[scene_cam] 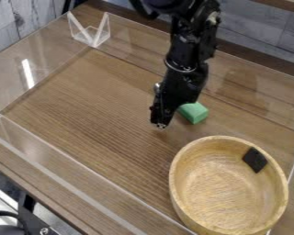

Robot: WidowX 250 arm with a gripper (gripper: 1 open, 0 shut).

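The black robot arm (186, 64) reaches down from the back to the middle of the wooden table. Its gripper (161, 120) is low over the tabletop, just left of a green block (193, 113). The gripper looks shut, and nothing shows between its fingers, though they are small and dark in this view.
A large yellow bowl (228, 195) with a black patch on its rim fills the front right. The left half of the wooden table (76, 119) is clear. A clear plastic V-shaped stand (91, 29) stands at the back left.
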